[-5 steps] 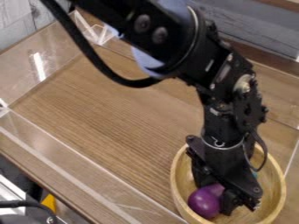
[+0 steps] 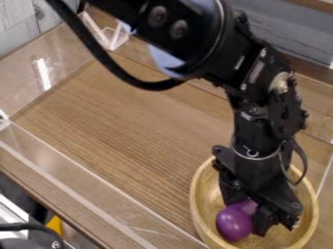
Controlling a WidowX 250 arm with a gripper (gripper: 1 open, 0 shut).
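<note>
My black gripper (image 2: 254, 209) reaches down into a round wooden bowl (image 2: 205, 199) at the lower right of the camera view. It is shut on a purple onion-like ball (image 2: 235, 223), which sits low inside the bowl, partly hidden by the fingers.
Bare wooden tabletop (image 2: 111, 136) fills the middle and left. A clear plastic edge runs along the near left side, with dark and yellow items beyond it. A white wall (image 2: 299, 44) stands at the back.
The gripper and wrist have shifted slightly, rising a little and to the right, and the purple ball has moved slightly with them.
</note>
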